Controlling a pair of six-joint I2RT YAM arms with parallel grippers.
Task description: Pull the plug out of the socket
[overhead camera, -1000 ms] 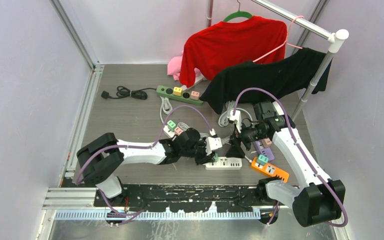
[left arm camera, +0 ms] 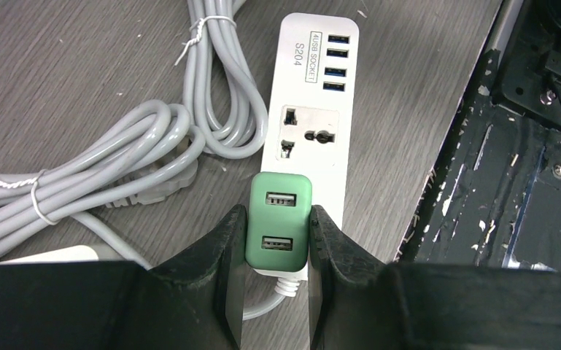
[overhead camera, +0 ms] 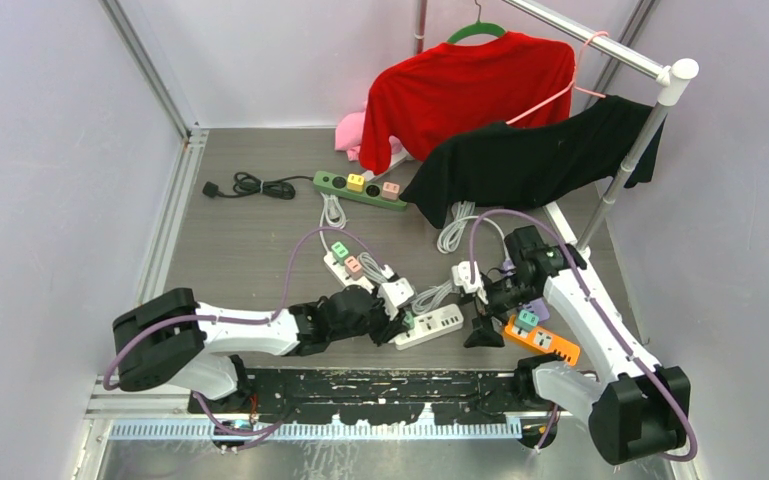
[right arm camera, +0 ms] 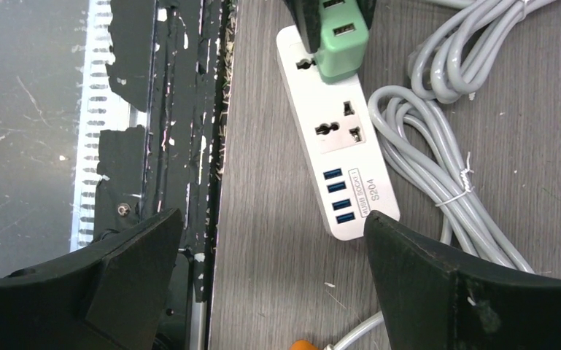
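A green USB plug cube (left arm camera: 279,219) sits at the near end of a white power strip (left arm camera: 304,149), with my left gripper (overhead camera: 398,322) shut on it; whether it is still seated in the strip is unclear. In the right wrist view the same green cube (right arm camera: 341,47) is at the strip's far end, between dark fingers. My right gripper (overhead camera: 485,325) is open just right of the strip, nothing between its fingers.
Coiled grey cables (left arm camera: 219,87) lie beside the strip. An orange strip (overhead camera: 550,345) with a teal plug is at the right. A green strip (overhead camera: 332,185) lies behind, below hanging shirts. The table's front edge is close.
My left gripper, with the green cube, has moved left, and the white strip has shifted left and tilted with it. My right arm has moved down toward the front.
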